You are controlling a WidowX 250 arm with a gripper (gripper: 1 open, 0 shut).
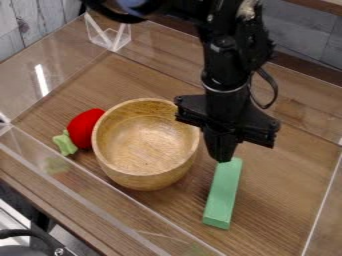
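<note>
The black gripper (225, 128) hangs over the middle of the wooden table, just above and right of a tan bowl (143, 144). Its fingertips are near the bowl's right rim and the top end of a green block (223, 192), which lies lengthwise at the lower right. Whether anything is between the fingers cannot be seen. A red strawberry-like object (82, 129) with a green top lies left of the bowl.
A white wire-like item (107, 31) stands at the back left. The table (291, 180) is otherwise clear on the right. Black cable or hardware sits at the bottom-left corner.
</note>
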